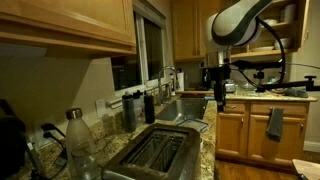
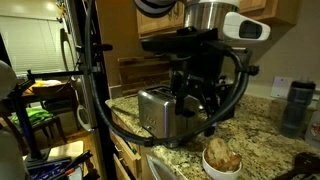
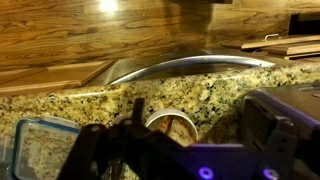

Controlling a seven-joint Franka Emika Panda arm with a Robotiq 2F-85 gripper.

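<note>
My gripper hangs over the counter edge, its dark fingers apart and nothing visible between them. In the wrist view, a round white bowl lies below it, partly covered by the gripper body. The second exterior view shows a white bowl holding brown, bread-like food. A metal toaster stands behind the arm there, and its slotted top fills the near counter in the first exterior view. From that side, the gripper points down beyond the toaster, above the counter.
A clear bottle and several dark bottles stand along the wall. Beyond the toaster is the sink. A clear container with a blue rim sits at the wrist view's left. Wooden floor lies past the counter edge.
</note>
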